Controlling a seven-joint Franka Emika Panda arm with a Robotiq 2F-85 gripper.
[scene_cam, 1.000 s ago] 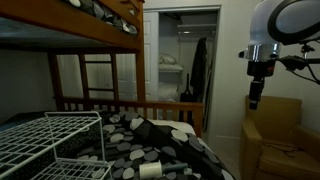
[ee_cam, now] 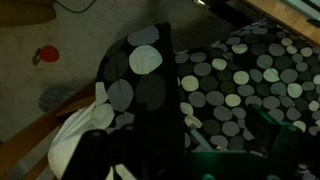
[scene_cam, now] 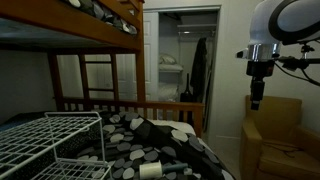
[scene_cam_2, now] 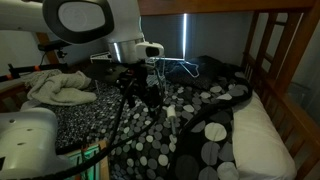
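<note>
My gripper hangs in the air on the right in exterior view 1, seen edge-on in front of the armchair. In the wrist view its two dark fingers stand wide apart, so it is open, with no object visible in its grasp. Below lies a bed with a black polka-dot cover. A white cylindrical object lies on this cover, with a grey-green piece beside it. Part of something pale and teal shows between the fingers low in the wrist view, too dark to identify.
A white wire rack stands at the left. The bunk bed's wooden rail runs behind the cover. A tan armchair stands at the right, and a white pillow lies by the rail.
In exterior view 1 my gripper has not moved. The bed and the objects on it look unchanged.
</note>
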